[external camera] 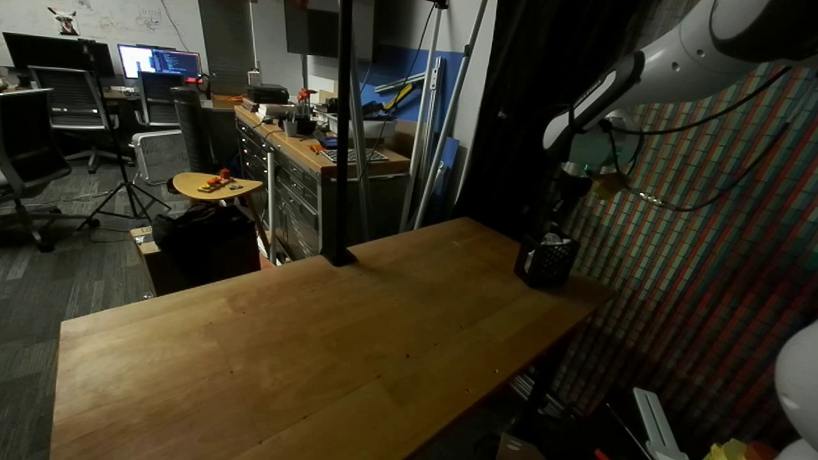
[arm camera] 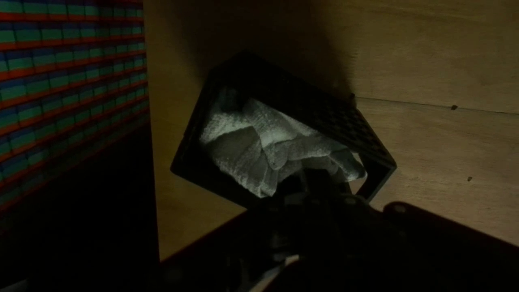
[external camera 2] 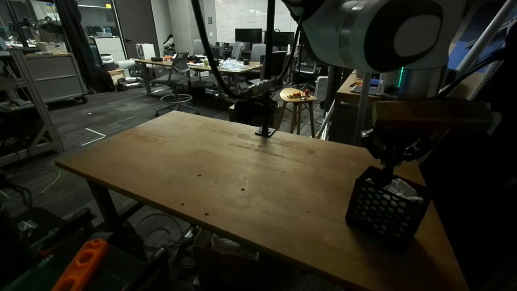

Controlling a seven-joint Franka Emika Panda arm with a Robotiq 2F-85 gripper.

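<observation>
A black perforated basket (external camera 2: 385,213) stands on the right end of the wooden table. Inside it lies a crumpled pale cloth (arm camera: 279,141), seen best from above in the wrist view. My dark gripper (external camera 2: 387,169) points down over the basket's back rim. Its fingertips (arm camera: 316,180) appear shut at the near side of the basket in the wrist view, close to the cloth's edge. Nothing shows between them, though the dark hides much, and I cannot tell whether they touch the cloth.
The rest of the wooden table (external camera: 307,345) is bare. A black post (external camera: 342,153) rises from its far edge. A brick-patterned curtain (external camera: 690,268) hangs close beside the basket's end, and cables (external camera: 690,203) loop from the arm.
</observation>
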